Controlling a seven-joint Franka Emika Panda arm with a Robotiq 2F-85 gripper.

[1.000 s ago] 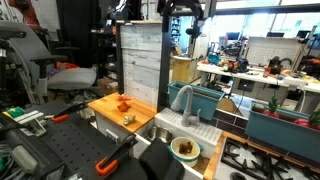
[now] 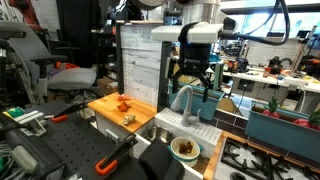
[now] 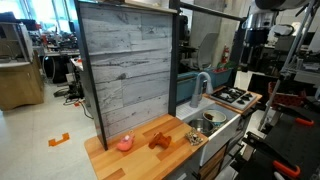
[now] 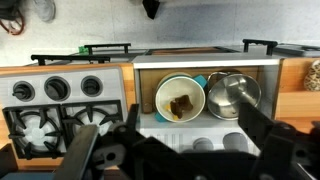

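Observation:
My gripper (image 2: 192, 80) hangs over the sink area, pointing down, its fingers spread with nothing visible between them. In the wrist view the two dark fingers (image 4: 112, 148) stand wide apart at the bottom. Ahead of them a pale bowl (image 4: 168, 92) with a brown item (image 4: 181, 106) inside sits in the sink (image 4: 150, 75). Right beside it is a shiny metal pot (image 4: 234, 95). From outside, the bowl (image 2: 177, 146) shows well below the gripper, clear of it.
A stove (image 4: 72, 122) adjoins the sink on one side. The grey faucet (image 2: 184, 100) rises behind it. On the wooden counter lie an orange-red object (image 3: 159, 140) and a pink one (image 3: 125, 143). Potted plants (image 2: 272, 107) stand at the back right.
My gripper has come down step by step from near the top of exterior view 1 to a lower height over the sink. The bowl and counter objects have stayed put.

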